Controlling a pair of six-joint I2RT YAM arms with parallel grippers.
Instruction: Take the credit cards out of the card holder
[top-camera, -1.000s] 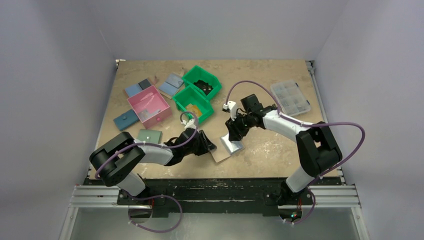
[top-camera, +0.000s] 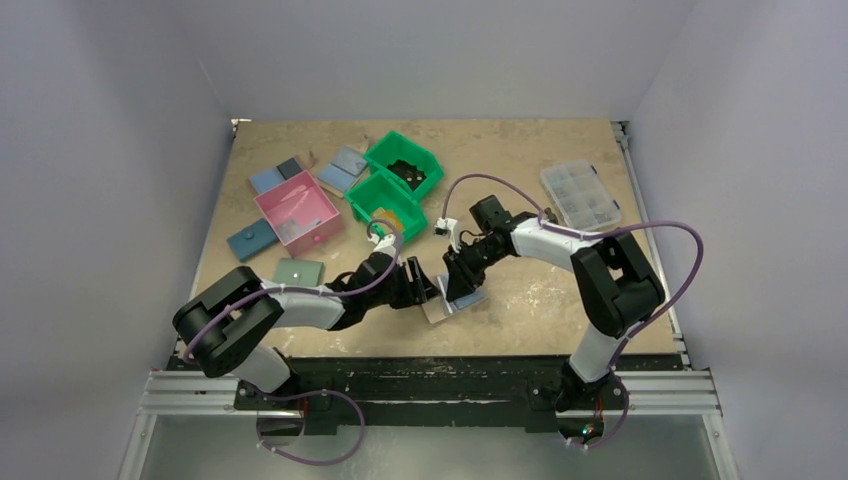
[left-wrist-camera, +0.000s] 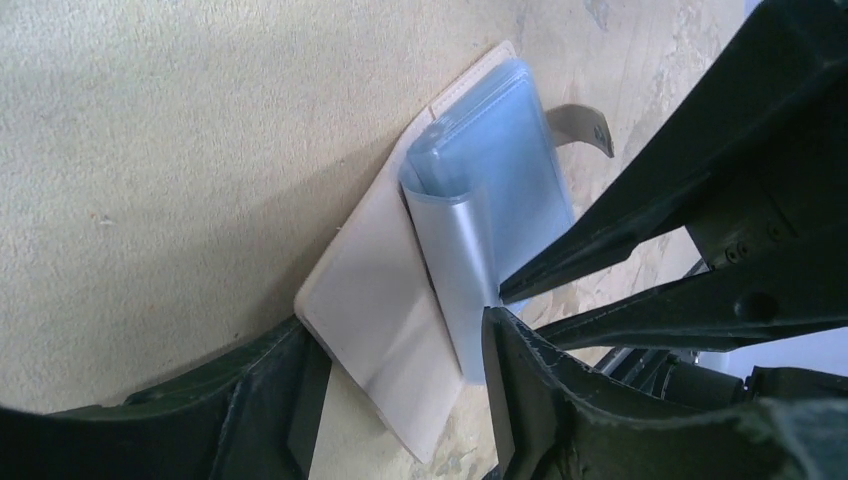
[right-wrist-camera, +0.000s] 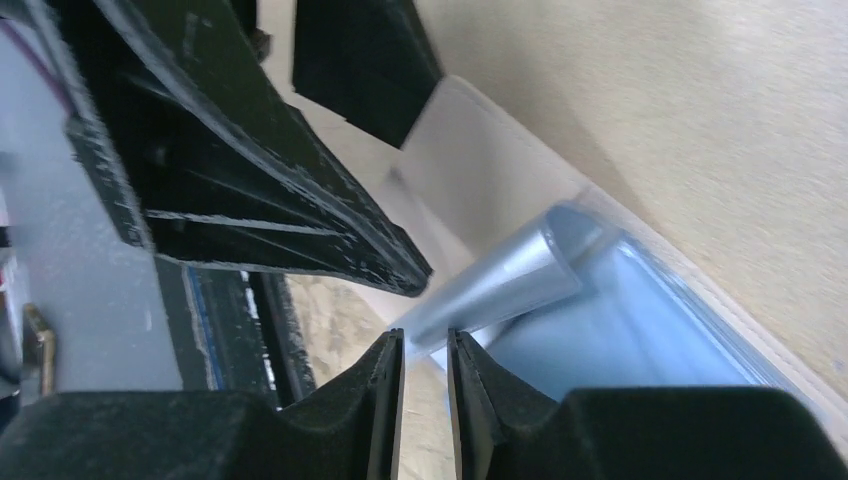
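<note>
An open card holder (top-camera: 435, 309) lies on the table between the grippers, a beige flap with clear sleeves and a light blue insert (left-wrist-camera: 520, 170), one sleeve (left-wrist-camera: 445, 250) curled up. My left gripper is part open, its fingertips at the holder's beige edge and curled sleeve. My right gripper is part open over the holder, its fingertips at the curled sleeve and close beside the left fingers. Whether either grips anything is unclear.
Green bins (top-camera: 408, 143), a pink box (top-camera: 309, 194), several other holders (top-camera: 252, 239) and a clear organiser (top-camera: 580, 192) stand at the back and sides. The front right of the table is bare.
My right gripper has moved left and down toward the front of the holder, closer to my left gripper, which has shifted slightly. The clear sleeve now stands more curled.
</note>
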